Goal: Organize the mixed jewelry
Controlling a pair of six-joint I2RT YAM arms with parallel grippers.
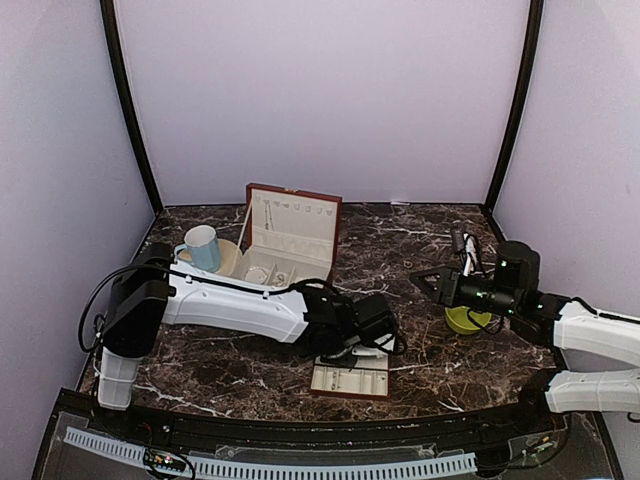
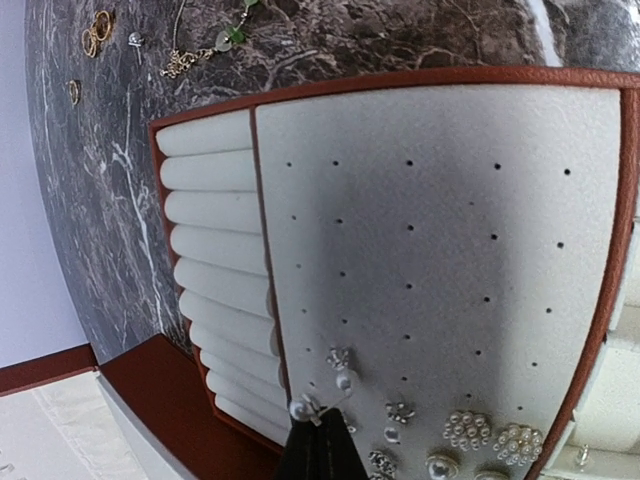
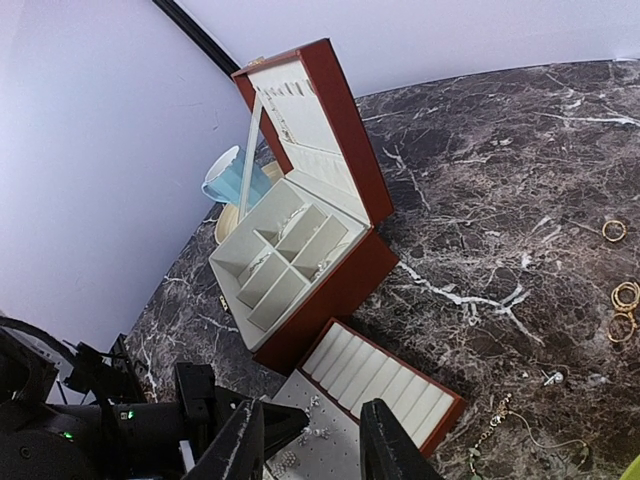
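Observation:
In the left wrist view a white earring panel with rows of small holes carries several pearl earrings at its lower end. My left gripper is shut at that end, its tips against a pearl earring; whether the earring is gripped or only lies behind them I cannot tell. White ring rolls run along the panel's side. My right gripper stands open and empty, well to the right of the panel in the top view. An open brown jewelry box stands behind the left arm.
Gold rings and a green-beaded chain lie loose on the dark marble table. A blue mug is at the back left. Under the right arm sits a yellow-green bowl. A compartment tray lies at the front.

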